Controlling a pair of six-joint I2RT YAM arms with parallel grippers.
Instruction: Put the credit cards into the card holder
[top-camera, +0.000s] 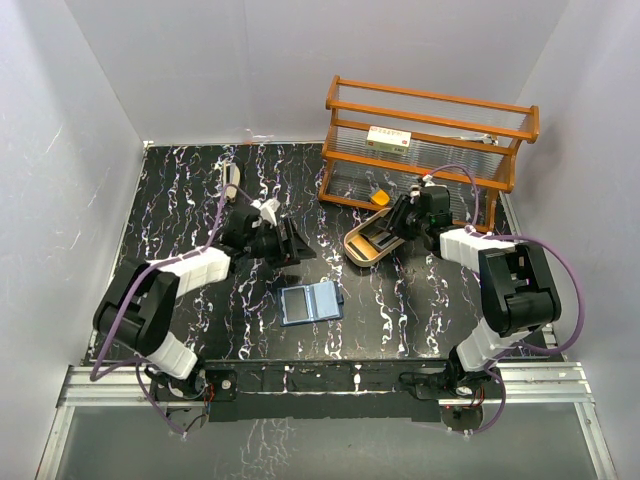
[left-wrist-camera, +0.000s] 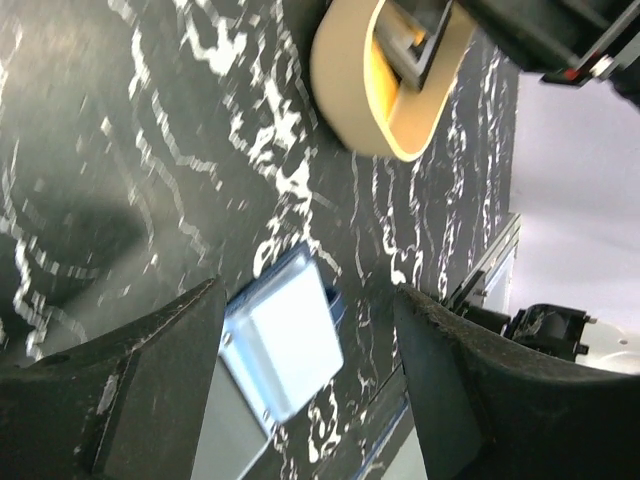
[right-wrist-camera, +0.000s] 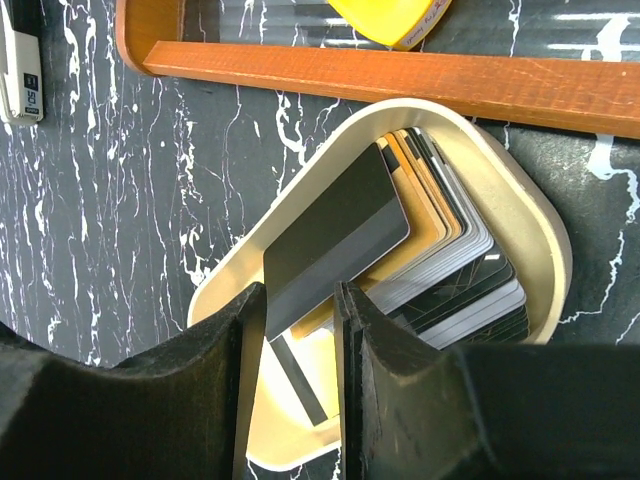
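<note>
A cream oval tray (top-camera: 355, 250) holds a fanned stack of dark, gold and grey cards (right-wrist-camera: 330, 235) just in front of the wooden rack. My right gripper is over this tray, open, its fingertips at the cards. My left gripper (top-camera: 295, 250) hangs above the table left of the tray, its fingers apart with nothing seen between them in the left wrist view. Below it lies the card holder (top-camera: 310, 303), a flat blue and clear booklet, also seen under the left fingers.
The wooden rack (top-camera: 430, 120) stands at the back right with a white box (top-camera: 388, 139) and a yellow item (top-camera: 379, 197) on it. A white device (top-camera: 229, 178) lies at the back left. The table's front middle has the card holder on it.
</note>
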